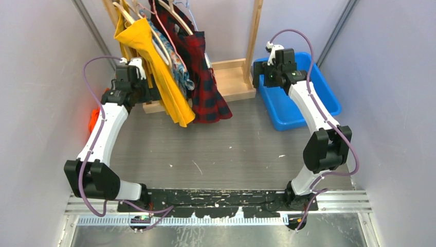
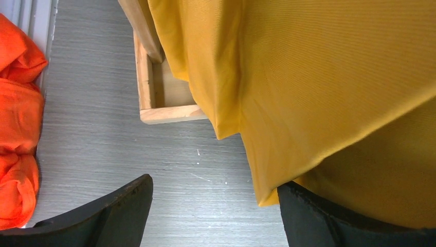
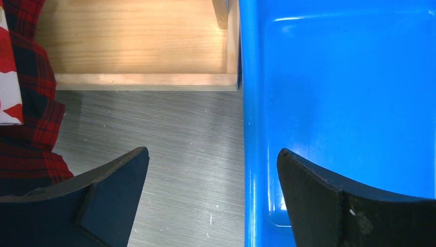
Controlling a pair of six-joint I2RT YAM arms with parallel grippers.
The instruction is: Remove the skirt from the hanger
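A yellow garment [image 1: 162, 77] hangs on a hanger at the left end of the rail, its folds filling much of the left wrist view [image 2: 329, 62]. My left gripper is at its lower part, fingers apart, with a hem of the yellow cloth by the right fingertip; whether it lies between them is unclear. My right gripper stands open over the blue bin's left rim, empty, right of the hanging clothes.
Plaid clothing [image 1: 203, 82] and patterned garments hang beside the yellow one. The blue bin [image 1: 288, 123] sits at the right. Orange cloth [image 2: 18, 123] lies by the left wall. The front floor is clear.
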